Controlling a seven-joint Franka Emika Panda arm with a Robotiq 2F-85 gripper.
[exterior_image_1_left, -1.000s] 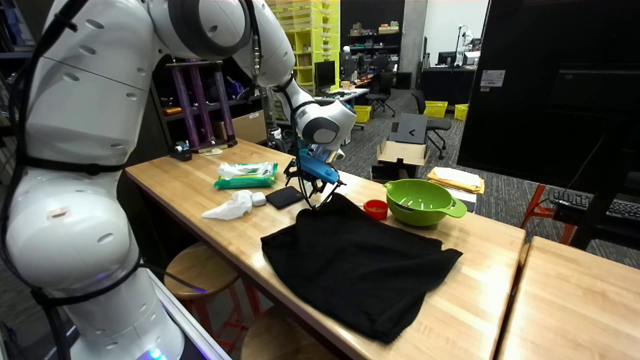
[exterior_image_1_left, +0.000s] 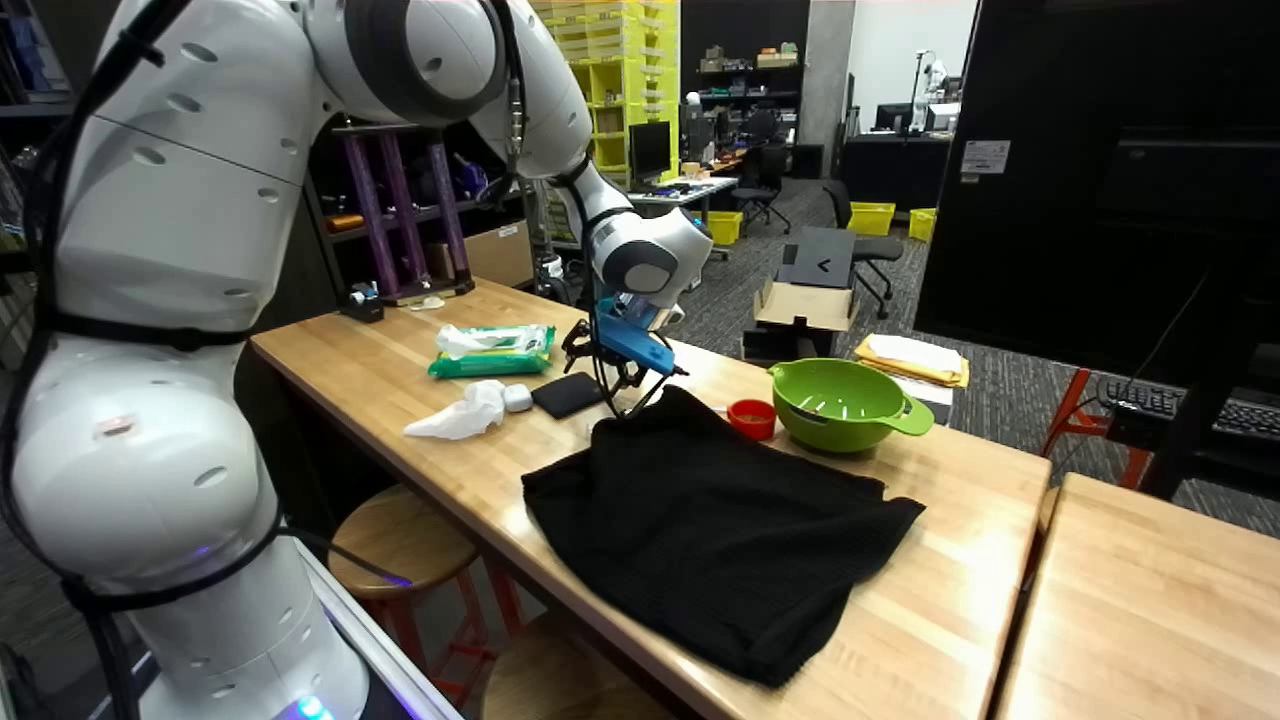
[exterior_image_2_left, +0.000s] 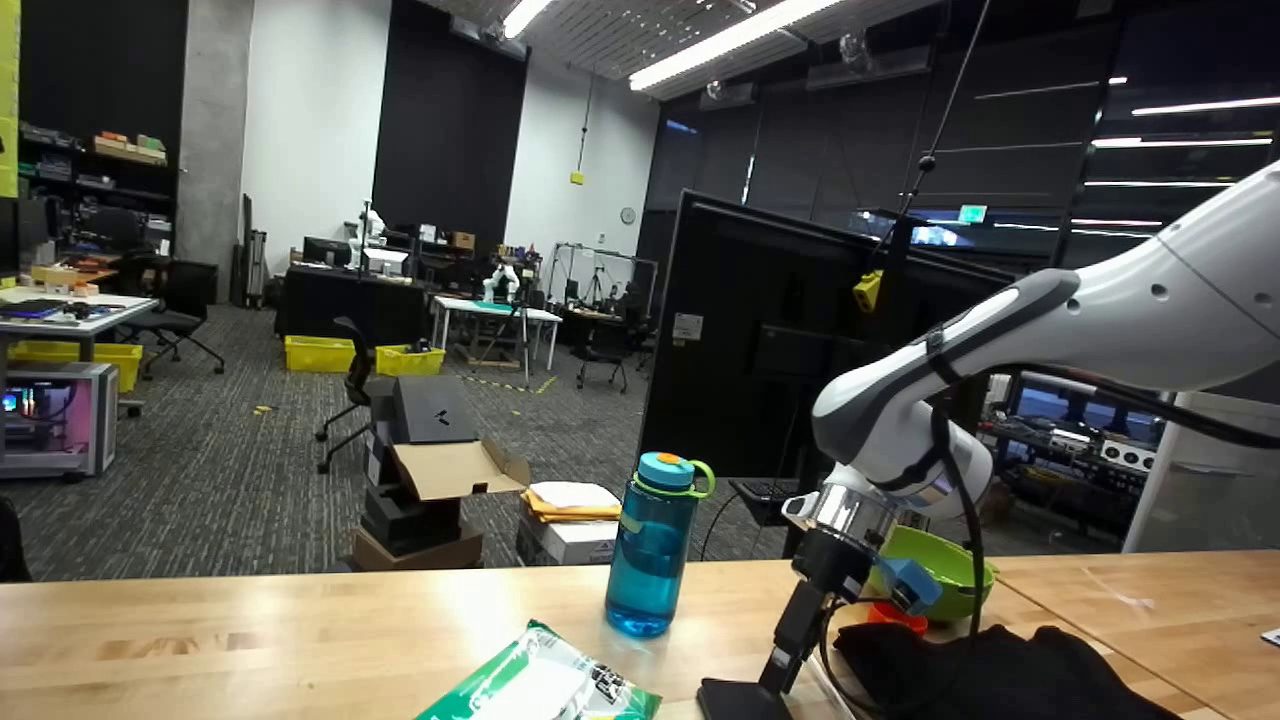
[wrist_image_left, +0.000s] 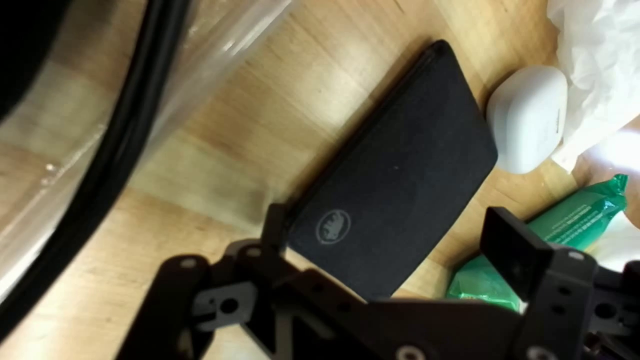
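Observation:
A flat black wallet (wrist_image_left: 393, 174) with a small round animal logo lies on the wooden table, its near end between my gripper's (wrist_image_left: 387, 231) spread fingers. The fingers are wide apart and grip nothing. One black fingertip (wrist_image_left: 276, 225) stands close to the wallet's left edge; whether it touches, I cannot tell. The other finger is off to the right, over the green wipes pack (wrist_image_left: 567, 219). A white earbud case (wrist_image_left: 528, 118) sits at the wallet's far end, with crumpled white tissue (wrist_image_left: 603, 66) beside it. From the side, the gripper (exterior_image_1_left: 624, 356) hangs low behind the wallet (exterior_image_1_left: 569, 395).
A large black cloth (exterior_image_1_left: 732, 516) covers the table's middle. Past it stand a red cup (exterior_image_1_left: 752, 418) and a green colander (exterior_image_1_left: 840, 406). A blue bottle (exterior_image_2_left: 651, 546) is near the back edge. A black cable (wrist_image_left: 135, 126) loops beside the gripper.
My gripper has shifted down very slightly, and the wrist has tilted a little. The wallet and other tabletop things have stayed in place.

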